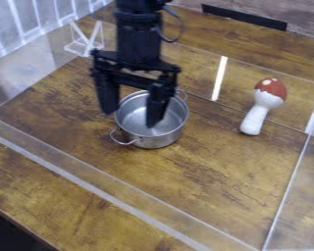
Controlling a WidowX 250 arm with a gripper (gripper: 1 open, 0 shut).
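Note:
My black gripper (130,98) is over a steel pot (157,131) with wire handles on the wooden table, its two fingers wide apart and pointing down, blurred. The fingers hide part of the pot's rim and interior; I see nothing held between them. A white mushroom-shaped object with a red, speckled cap (265,98) lies to the right of the pot.
The wooden table (186,206) is clear at the front. Clear plastic edging runs along the left, front and right. A thin white strip (220,78) lies behind the pot, toward the right.

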